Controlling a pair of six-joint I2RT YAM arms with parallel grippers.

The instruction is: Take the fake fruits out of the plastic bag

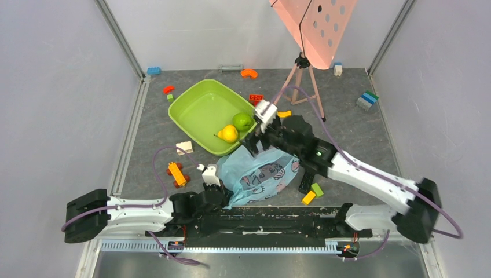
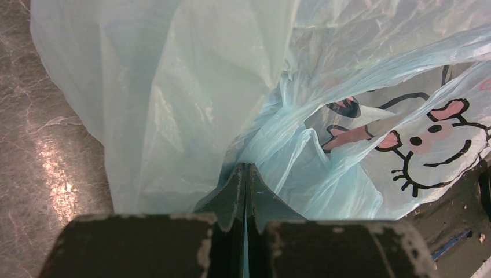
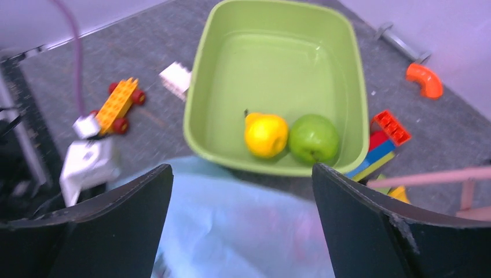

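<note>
A yellow pear (image 1: 228, 134) and a green apple (image 1: 242, 121) lie side by side in the front right part of the green bin (image 1: 197, 95). The thin light-blue plastic bag (image 1: 272, 168), printed with cartoon faces, lies crumpled in front of the bin; whether anything is inside cannot be seen. At the bag's left corner, my left gripper is shut on a gathered fold of its plastic. Above the bag and past the bin's front right corner hangs my right gripper, wide open, nothing between its fingers.
An orange toy car (image 1: 177, 174) and a white block (image 1: 184, 147) sit left of the bag. Red bricks (image 1: 256, 98) stand right of the bin, near a pink tripod (image 1: 298, 87). Small blocks (image 1: 312, 194) lie right of the bag. Floor at far right is mostly clear.
</note>
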